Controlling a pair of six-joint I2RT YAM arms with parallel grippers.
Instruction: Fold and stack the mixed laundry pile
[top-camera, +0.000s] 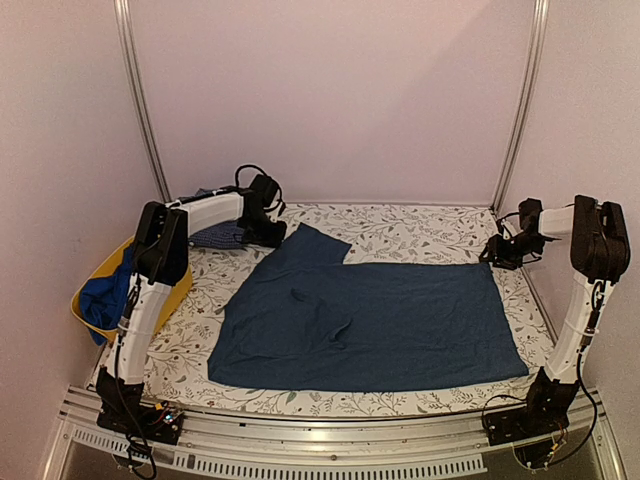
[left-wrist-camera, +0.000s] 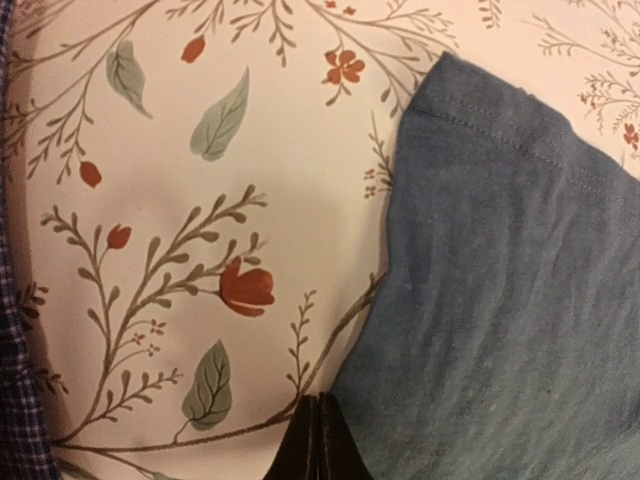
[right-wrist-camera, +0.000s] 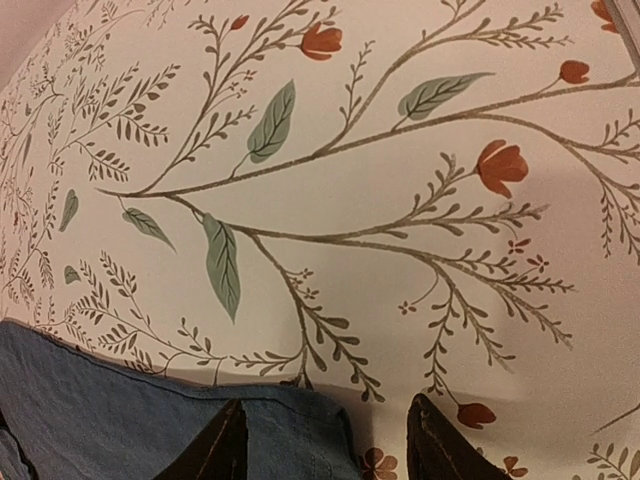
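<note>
A dark blue-grey garment (top-camera: 400, 320) is spread over the middle of the table, one corner (left-wrist-camera: 500, 250) sticking up at the back left like a sleeve. My left gripper is shut at that part's left edge, with no cloth clearly visible between its tips. My right gripper stands open over the garment's back right corner (right-wrist-camera: 300, 420), which lies between its fingers in the right wrist view.
A yellow basket (top-camera: 172, 305) with bright blue cloth (top-camera: 100, 300) sits at the left. A checked cloth (top-camera: 215, 237) lies at the back left, partly behind my left arm. The back of the table is mostly bare.
</note>
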